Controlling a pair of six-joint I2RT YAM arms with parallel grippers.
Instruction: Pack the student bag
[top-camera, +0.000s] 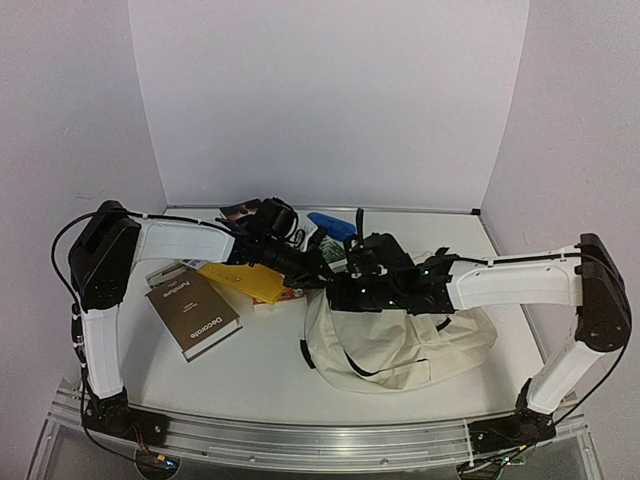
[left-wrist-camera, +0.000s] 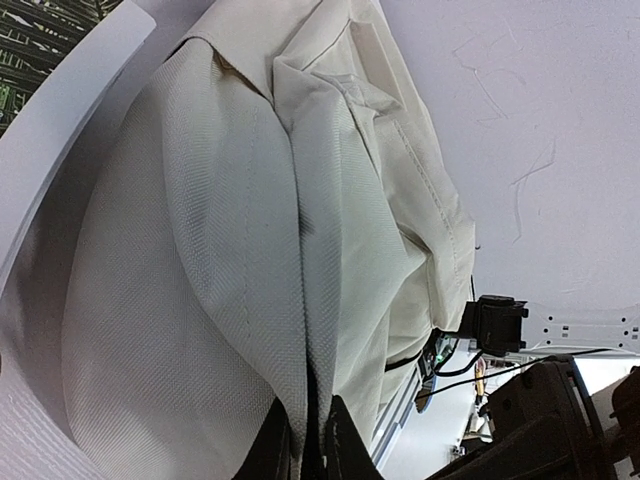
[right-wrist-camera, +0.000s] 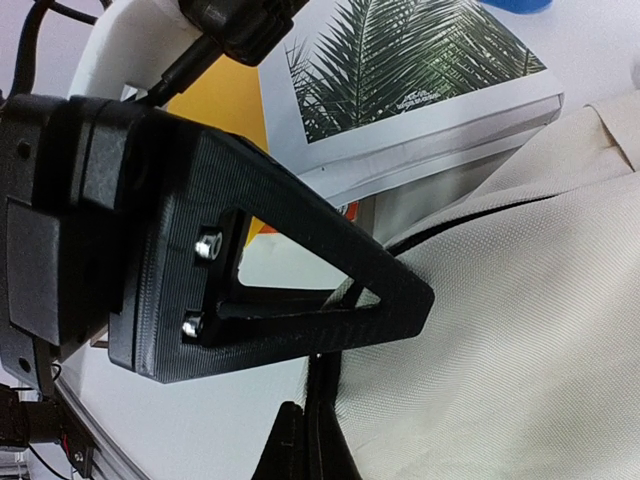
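The cream cloth bag (top-camera: 400, 350) lies on the right half of the table, collapsed and wrinkled. Both grippers meet at its upper left edge. In the left wrist view, a fold of the bag (left-wrist-camera: 270, 250) runs down into my left gripper, which is shut on it. My right gripper is shut on the black-trimmed edge of the bag (right-wrist-camera: 480, 310); the left gripper's finger lies across the cloth just above. The brown book (top-camera: 195, 312) lies flat on the left. The bag's inside is hidden.
A yellow folder (top-camera: 245, 280) is partly under the left arm. Behind the grippers lie a palm-leaf-printed item (right-wrist-camera: 410, 70) and a blue object (top-camera: 332, 226). A dark-covered item (top-camera: 238, 211) sits at the back. The front left of the table is clear.
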